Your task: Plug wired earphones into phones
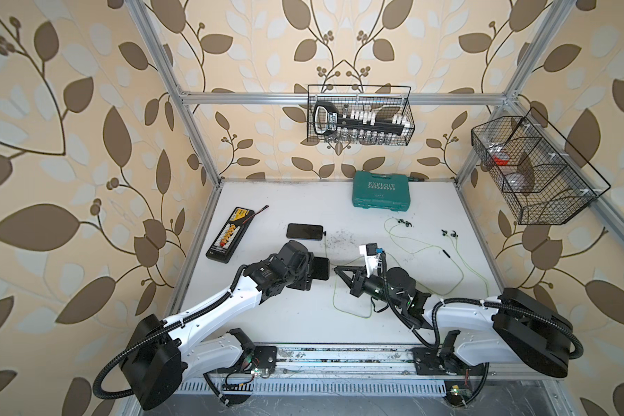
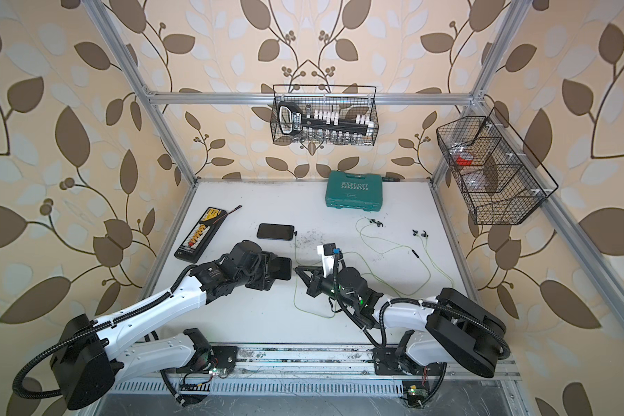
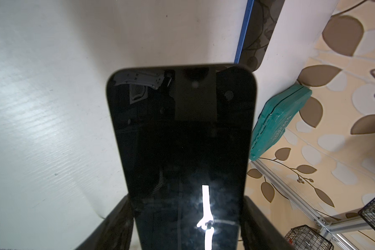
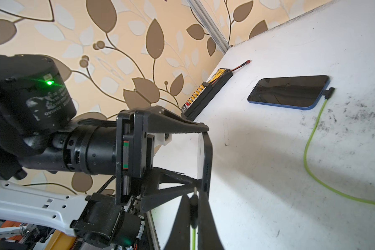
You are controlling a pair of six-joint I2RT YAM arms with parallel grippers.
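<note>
A black phone (image 3: 183,145) is clamped by its long sides in my left gripper, which is shut on it. It is held above the table, its edge facing the right arm in the right wrist view. My right gripper is shut on the thin black earphone plug (image 4: 194,212), with its green cable running down between the fingers. The metal tip (image 4: 195,190) points toward the phone's lower corner and appears apart from it. A second, blue-edged phone (image 4: 289,91) lies flat on the table, a black plug (image 4: 329,92) with green cable at its end.
Green cables with earbuds (image 1: 450,233) trail across the right of the table. A teal case (image 1: 381,191) stands at the back, and a black battery-like box (image 1: 229,234) lies at left. Free table shows in front of the lying phone.
</note>
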